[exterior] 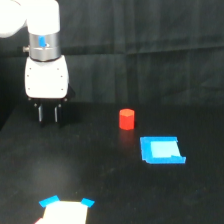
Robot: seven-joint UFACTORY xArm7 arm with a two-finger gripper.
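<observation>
My gripper [48,117] hangs at the left of the camera view, pointing down. Its two thin fingers stand apart, and nothing shows between them. To the right, well apart from the gripper, a small red block [127,119] rests on the dark table. Farther right and nearer the camera lies a white square with a blue border [150,158], flat on the table.
At the bottom edge, a pale object [65,213] with blue corners is partly cut off by the frame. Dark curtain [150,50] hangs behind the table. The middle and left of the tabletop [70,160] are bare.
</observation>
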